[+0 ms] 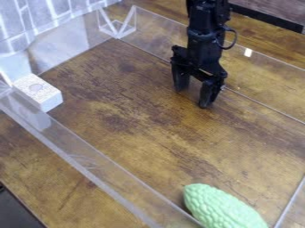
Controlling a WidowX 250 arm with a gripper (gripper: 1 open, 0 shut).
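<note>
The black robot arm comes down from the top of the view, and its gripper (194,89) is low over the wooden floor (131,134) of a clear-walled enclosure, near the back wall. The dark fingers stand apart, with nothing between them.
A green bumpy oblong object (220,207) lies at the front right. A white block (37,93) is at the left by the clear wall. Grey-white fabric hangs at the top left. Most of the floor left of and in front of the gripper is clear.
</note>
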